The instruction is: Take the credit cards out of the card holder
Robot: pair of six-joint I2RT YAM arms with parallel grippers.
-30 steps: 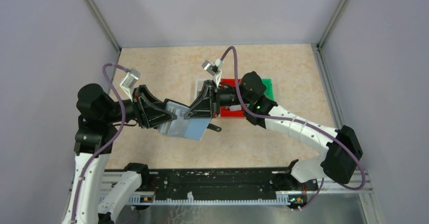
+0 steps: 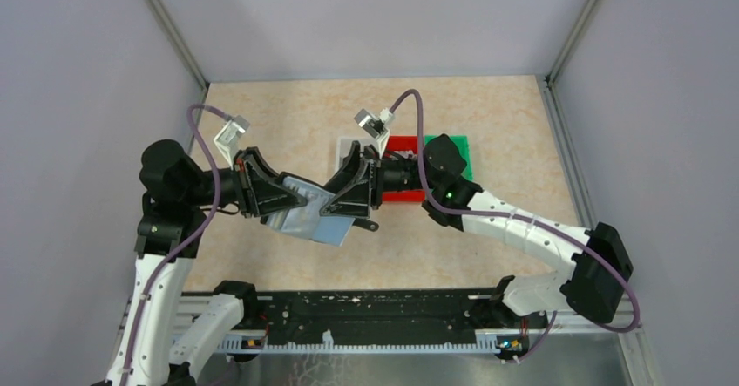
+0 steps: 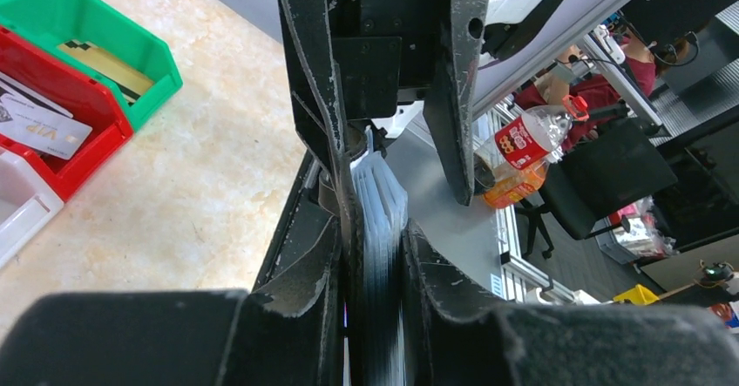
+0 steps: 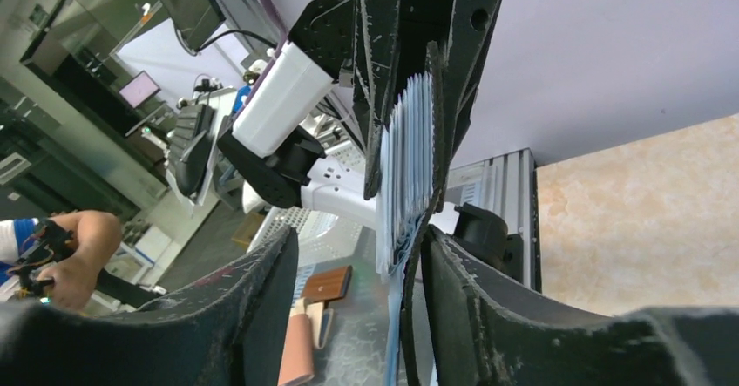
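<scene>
The card holder (image 2: 309, 216), dark-covered with clear bluish sleeves, hangs between my grippers in the top view. My left gripper grips it at one end; in the left wrist view its fingers press on both sides of the sleeve stack (image 3: 380, 199). My right gripper is at the other end; in the right wrist view its fingers stand apart, the holder's thin sleeves and dark cover between them, with a gap at least on the left side. I cannot tell whether any card is still in the sleeves.
On the table (image 2: 261, 116) behind the right arm are a red box (image 3: 100, 146) holding white cards (image 3: 44, 129), a green box (image 3: 157, 64) with a yellowish card, and a white box (image 3: 26, 225). The rest of the tabletop is clear.
My right gripper and arm have moved slightly right and toward the front edge. My left gripper has shifted a little right, and the holder has moved slightly with them.
</scene>
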